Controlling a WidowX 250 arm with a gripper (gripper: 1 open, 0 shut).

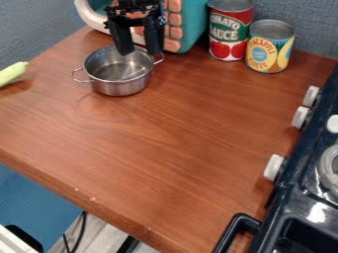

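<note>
A steel pot (pixel 117 77) with two side handles sits on the wooden table (pixel 172 148) near the back left. My black gripper (pixel 137 44) hangs just above it, its two fingers apart, one over the pot's interior and one toward the right rim. I see nothing held between them.
A tomato can (pixel 228 35) and a yellow can (pixel 270 51) stand at the back right. Behind the gripper is a teal and white object (pixel 188 20). A toy stove (pixel 302 203) fills the right edge; a pale green item (pixel 11 72) lies far left. The table's middle is clear.
</note>
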